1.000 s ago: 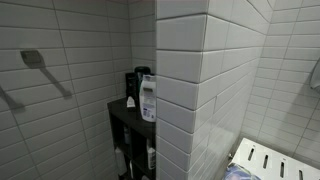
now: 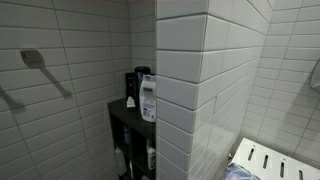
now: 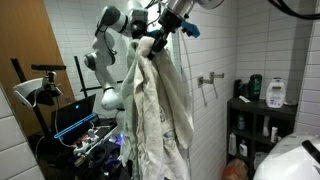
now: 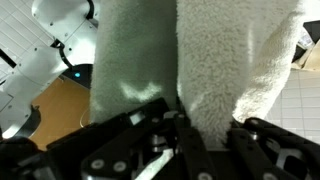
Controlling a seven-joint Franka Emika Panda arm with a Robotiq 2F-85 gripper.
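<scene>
A long cream towel [image 3: 165,115] hangs down in exterior view 2, a grey-green part showing along its left side. At its top, my gripper [image 3: 150,48] is shut on the bunched cloth, high off the floor. In the wrist view the towel [image 4: 215,75] rises from between the dark fingers of the gripper, and its grey-green part [image 4: 135,60] spreads to the left. The cloth hides most of the fingertips. Neither the towel nor my gripper appears in exterior view 1.
A black shelf [image 3: 240,125] stands against the tiled wall, with a white jug [image 3: 276,93] on top. Behind the towel are a monitor [image 3: 75,129] and cables. A white slatted surface [image 2: 270,160] lies at the lower right of exterior view 1. A tiled corner [image 2: 185,90] juts out there.
</scene>
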